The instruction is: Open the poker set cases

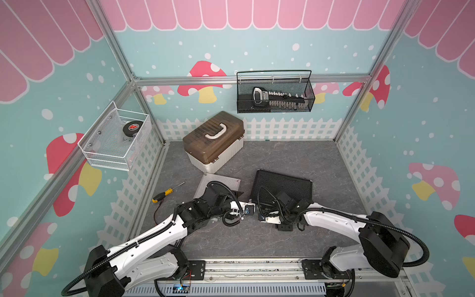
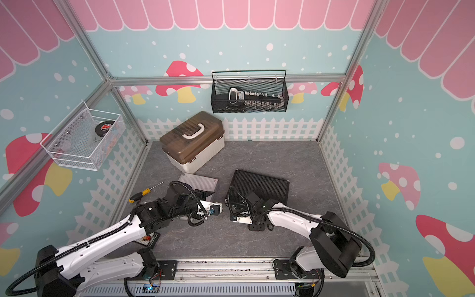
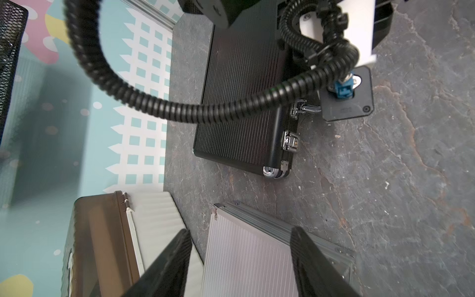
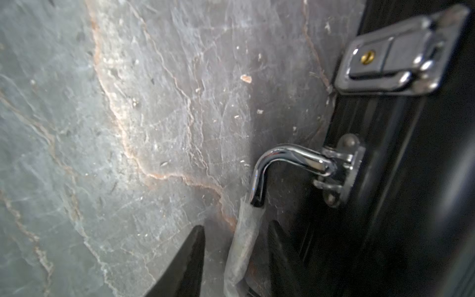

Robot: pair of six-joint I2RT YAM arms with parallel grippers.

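A black ribbed case [image 1: 282,180] lies right of centre, chrome latches along its front edge [image 3: 290,141]. A silver ribbed case [image 3: 247,252] lies left of it, partly under the left arm. My left gripper stands open above the silver case, nothing seen between its fingertips. My right gripper stands open at the black case's chrome handle [image 4: 267,165], whose sleeved grip runs between the fingers. Beside the handle, a latch [image 4: 400,54] with a brass screw is closed.
A brown-lidded toolbox [image 1: 213,141] stands at the back left. A yellow screwdriver [image 1: 163,194] lies at the left. Wire baskets hang on the back [image 1: 274,109] and left walls. The right rear floor is clear.
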